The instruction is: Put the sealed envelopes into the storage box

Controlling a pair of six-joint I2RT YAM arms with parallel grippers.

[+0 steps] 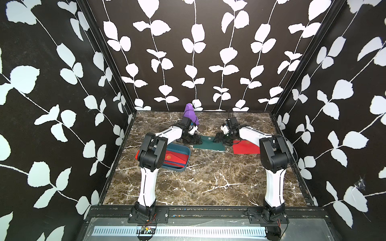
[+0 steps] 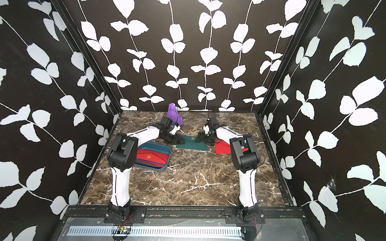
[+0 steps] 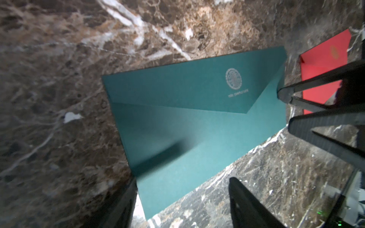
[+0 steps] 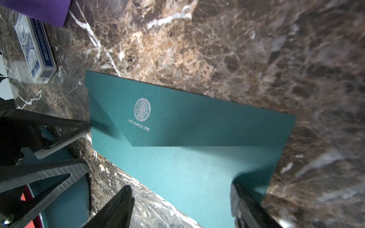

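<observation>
A green envelope with a printed seal lies flat on the marble table between my grippers. My left gripper hangs over its left end, fingers apart with nothing clearly held. My right gripper is at the right end, its fingers also apart over the envelope. A blue storage box at the left holds a red envelope with a gold seal. Another red envelope lies to the right, partly under the right arm.
A purple object stands at the back, with a card box near it. The front middle of the table is clear.
</observation>
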